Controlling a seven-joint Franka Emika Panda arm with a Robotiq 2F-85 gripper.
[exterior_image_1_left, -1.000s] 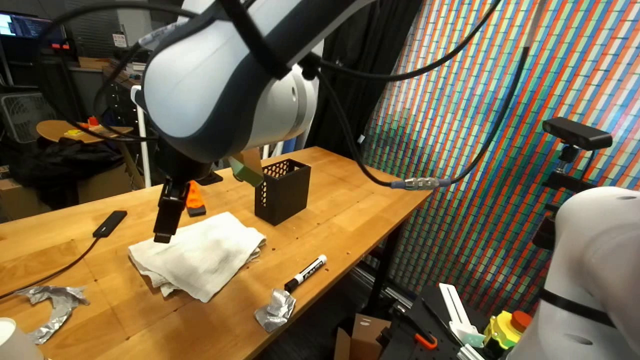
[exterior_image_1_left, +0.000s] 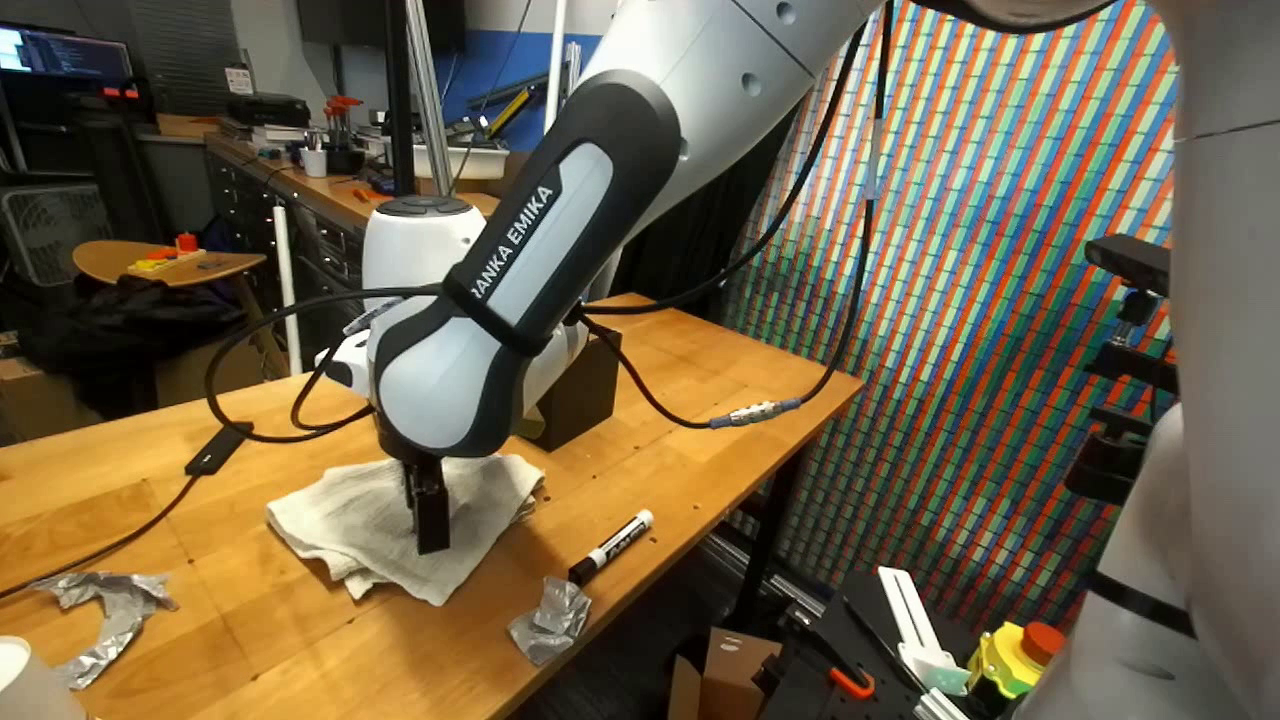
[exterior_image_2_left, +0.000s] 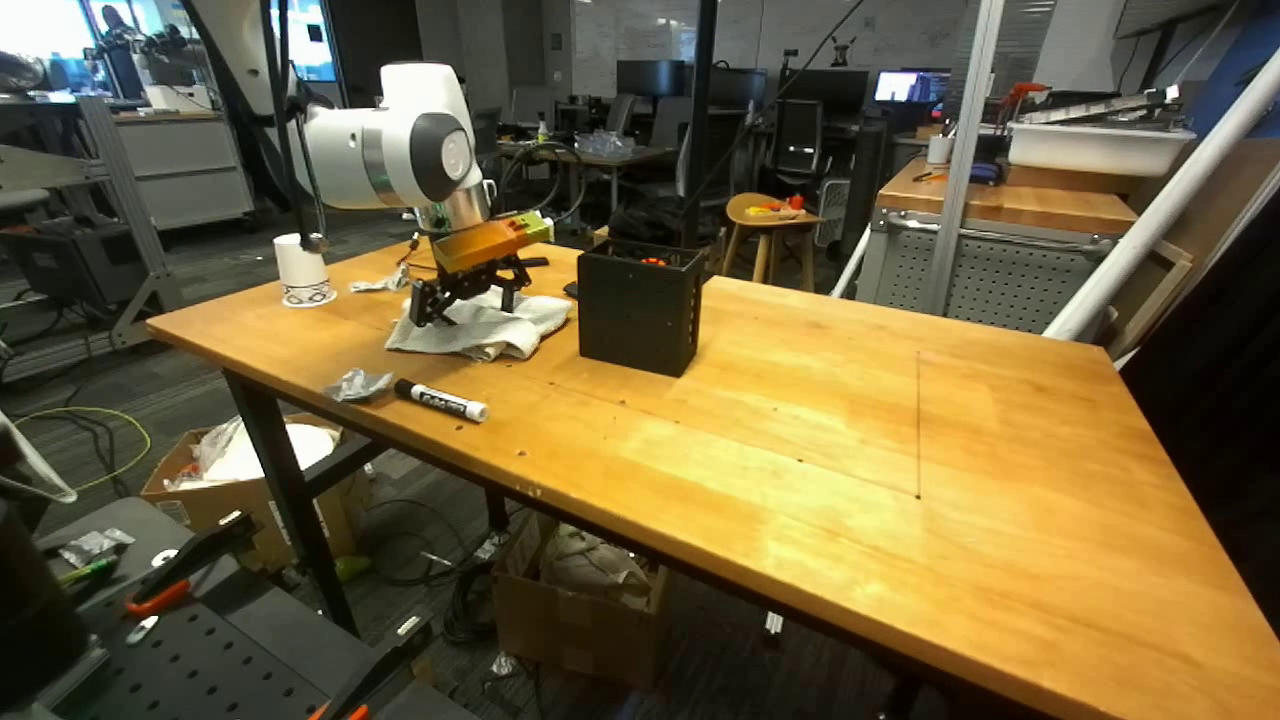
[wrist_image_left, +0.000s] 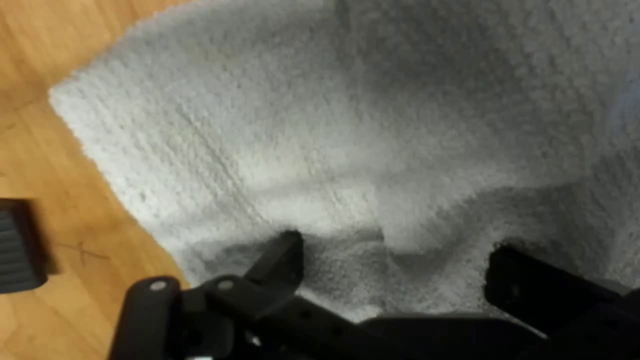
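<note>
A folded white cloth (exterior_image_1_left: 480, 528) lies on the wooden table, rumpled where my gripper presses down onto it. In the wrist view the fingers stand wide apart, with the dark fingertips (wrist_image_left: 285, 258) touching the cloth and a raised fold of fabric between them. From the side, the gripper (exterior_image_2_left: 468, 306) points down over the middle of the cloth (exterior_image_2_left: 528, 324). Exterior view 1 shows one dark finger (exterior_image_1_left: 429, 516) against the cloth, while the arm hides the other.
A black box (exterior_image_2_left: 636, 306) stands beside the cloth. Near the front edge lie a marker (exterior_image_1_left: 612, 546) and crumpled silver tape (exterior_image_1_left: 552, 620). A white cup (exterior_image_2_left: 300, 270) is at the table's end. The table's half (exterior_image_2_left: 960, 504) beyond the black box is clear.
The arm has come down onto the cloth, its gripper now touching where it hung above the far edge before. The cloth has shifted slightly and wrinkled.
</note>
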